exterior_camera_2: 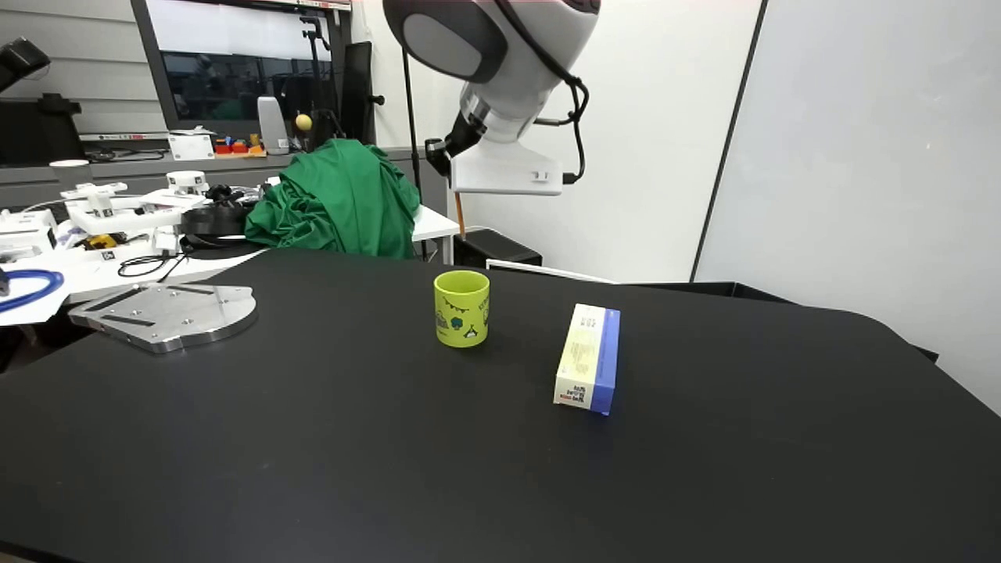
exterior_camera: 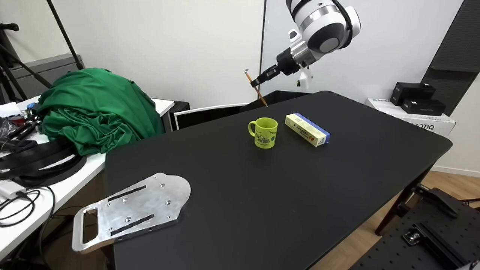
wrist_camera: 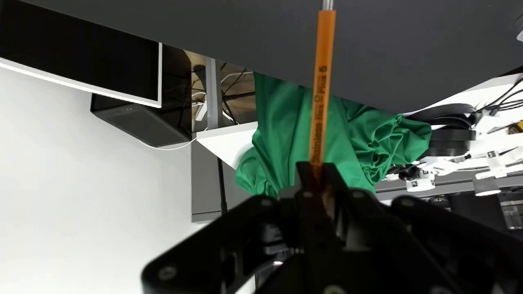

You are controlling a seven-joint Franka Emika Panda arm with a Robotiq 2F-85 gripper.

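My gripper [exterior_camera: 255, 83] is shut on a thin orange stick [exterior_camera: 262, 97] with a metal tip and printed lettering. In the wrist view the stick [wrist_camera: 321, 93] runs up from between the black fingers, its metal end at the top of the picture. The stick hangs slanted in the air, above and behind the green mug [exterior_camera: 266, 131], well apart from it. Upright on the black table, the mug [exterior_camera_2: 461, 308] has its handle to the left in exterior view 1. Only the stick's lower part [exterior_camera_2: 460, 215] shows in exterior view 2.
Right of the mug lies a cream and blue box [exterior_camera: 308, 129]. A metal plate [exterior_camera: 142, 205] with a handle rests at the table's left edge. Green cloth [exterior_camera: 96, 108] is heaped on the white side table. The middle and front of the black table [exterior_camera: 252, 202] are clear.
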